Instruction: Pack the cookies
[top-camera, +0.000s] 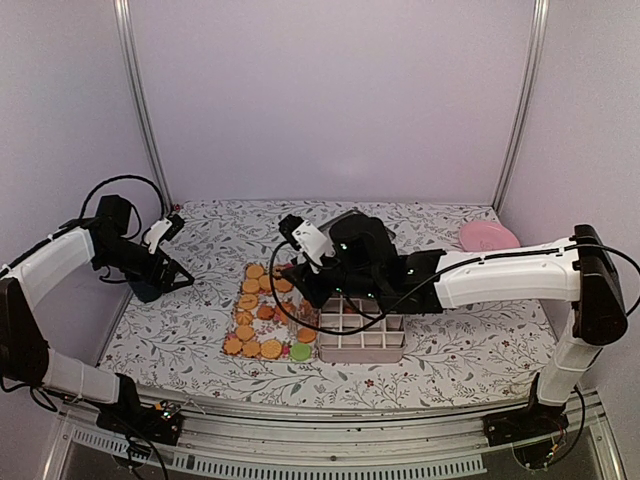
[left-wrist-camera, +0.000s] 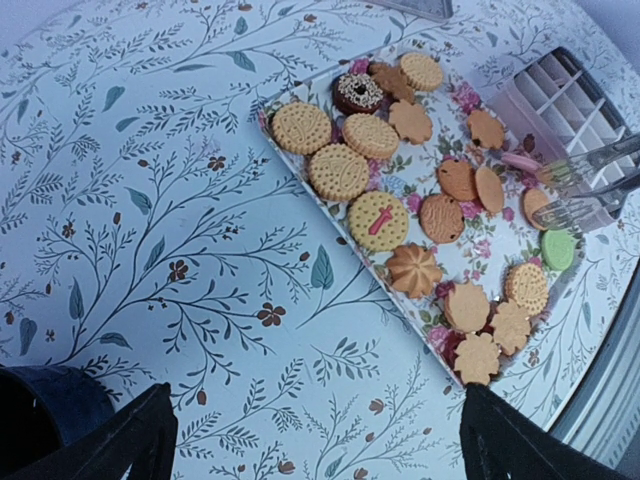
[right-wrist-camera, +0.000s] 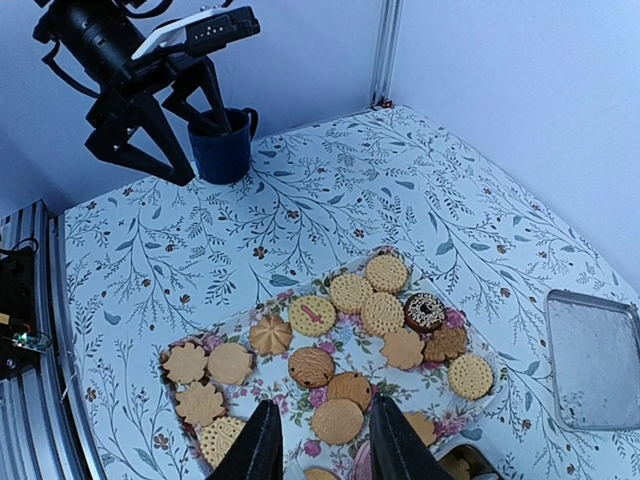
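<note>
Round and flower-shaped cookies lie on a floral tray (left-wrist-camera: 335, 222), among them a chocolate ring (left-wrist-camera: 357, 93) and a green cookie (left-wrist-camera: 558, 249). Beside it stands a pale compartment box (top-camera: 361, 354); most of the compartments that show look empty, but a cookie lies in one toward the back. Over the tray's box side, my right gripper has its fingers apart, pointing down. A pink cookie (left-wrist-camera: 521, 162) sits by one fingertip; I cannot tell whether they touch. Close by, a plain round cookie (left-wrist-camera: 489, 189) leans on another. My left gripper is open and empty, away at the left side.
A dark blue mug (right-wrist-camera: 221, 150) stands near the left gripper. An empty grey tray (right-wrist-camera: 597, 362) lies at the back, and a pink plate (top-camera: 487, 236) at the back right. Patterned table between mug and cookies is clear.
</note>
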